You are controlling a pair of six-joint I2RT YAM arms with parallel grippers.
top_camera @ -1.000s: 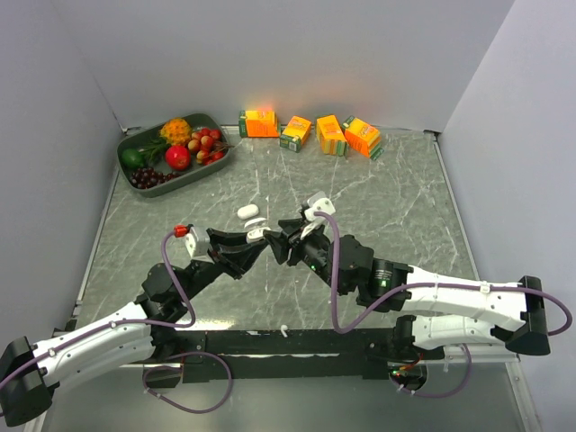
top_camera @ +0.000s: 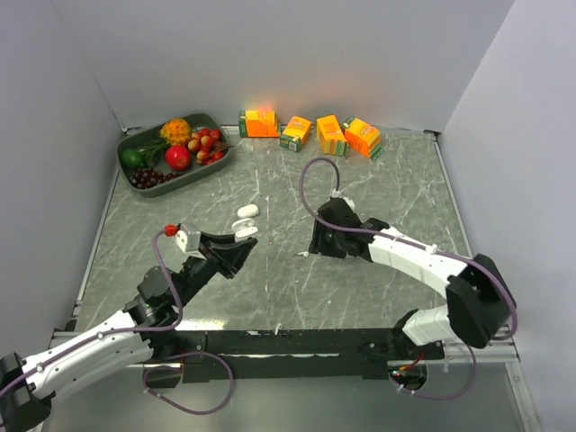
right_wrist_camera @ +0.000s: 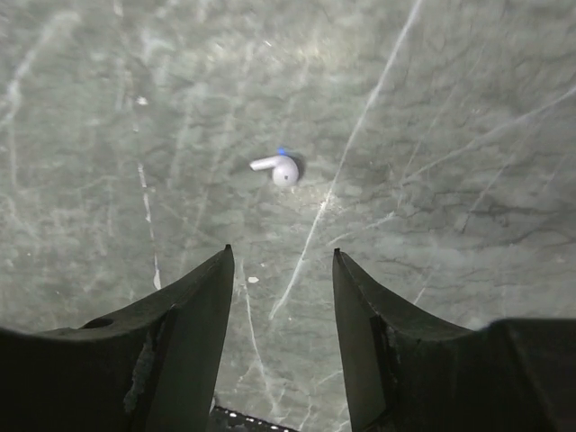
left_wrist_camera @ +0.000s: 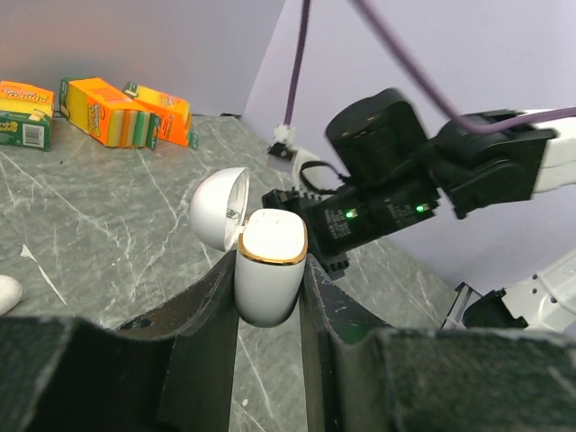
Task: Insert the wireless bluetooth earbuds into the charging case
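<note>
The white charging case (left_wrist_camera: 270,267) is pinched between my left gripper's (top_camera: 245,256) fingers, lid (left_wrist_camera: 220,207) raised. Its slots cannot be made out in these views. A small white earbud (right_wrist_camera: 284,171) lies on the grey table, stem pointing left in the right wrist view; from above, the earbud (top_camera: 303,254) shows just left of my right gripper (top_camera: 326,247). That right gripper points down, its fingers apart with bare table between them. The earbud is beyond its fingertips in the right wrist view, untouched.
A white oval object (top_camera: 247,210) rests behind the case. Orange-and-green boxes (top_camera: 330,135) line the back, and a dark tray (top_camera: 157,187) of fruit stands at back left. A tiny white piece (top_camera: 278,328) is at the front table edge. The right side of the table is clear.
My right gripper has gone from beside the case to near the earbud, pointing down. The left gripper and case have shifted slightly left.
</note>
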